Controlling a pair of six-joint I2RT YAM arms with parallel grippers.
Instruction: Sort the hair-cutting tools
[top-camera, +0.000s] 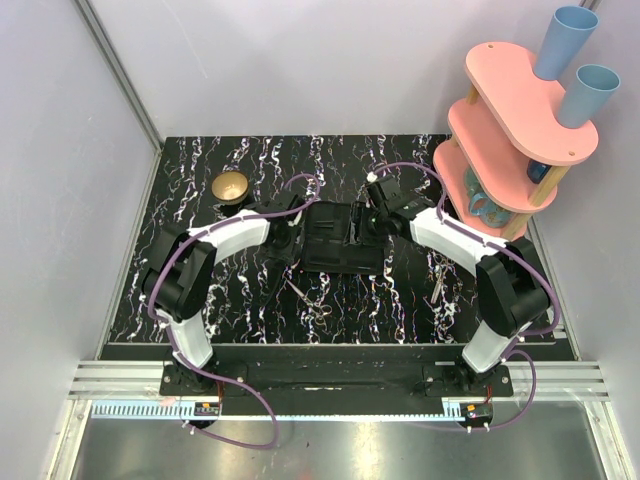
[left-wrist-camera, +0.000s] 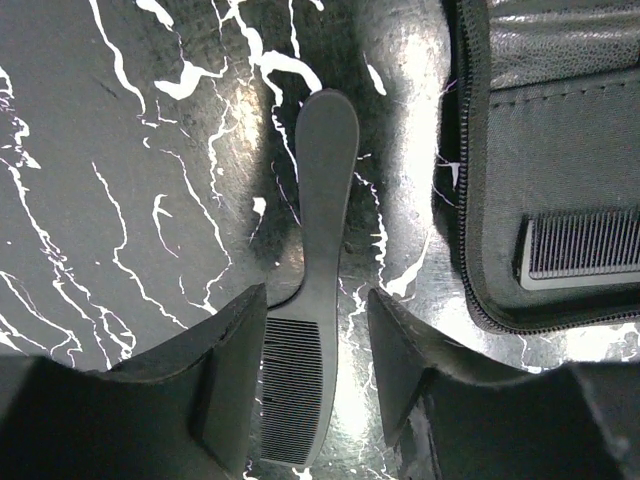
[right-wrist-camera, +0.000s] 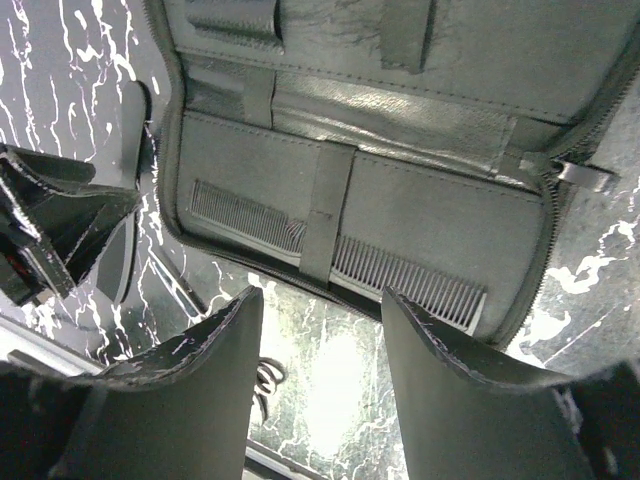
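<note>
A black comb with a long paddle handle (left-wrist-camera: 325, 150) lies flat on the marbled table, just left of the open black zip case (top-camera: 341, 268). Above this comb stands my left gripper, its fingers apart on either side of it and nothing gripped. Over the case hangs my right gripper, also open and empty. Inside the case, a dark comb (right-wrist-camera: 410, 278) sits under a strap in the front pocket. Scissors (top-camera: 317, 307) rest on the table in front of the case. In the top view the arms hide parts of the case.
A pale slim tool (top-camera: 437, 288) lies on the table at right. A gold bowl (top-camera: 230, 186) stands at the back left. The pink shelf (top-camera: 475, 193) with blue cups takes up the back right. The front right of the table is mostly clear.
</note>
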